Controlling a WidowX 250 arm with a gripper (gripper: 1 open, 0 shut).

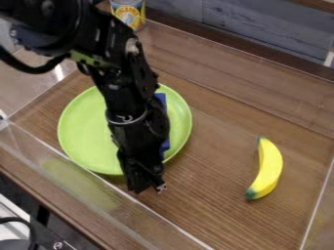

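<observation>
My black gripper [141, 181] reaches down over the near edge of a green plate [86, 134], its tip low near the table. It looks shut, though the dark fingertips are hard to make out; nothing shows between them. A small blue object [163, 105] on the plate is mostly hidden behind the arm.
A yellow banana [268, 166] lies on the wooden table [235, 107] to the right. A can [128, 14] stands at the back left. A clear rim runs along the near edge. The back right is free.
</observation>
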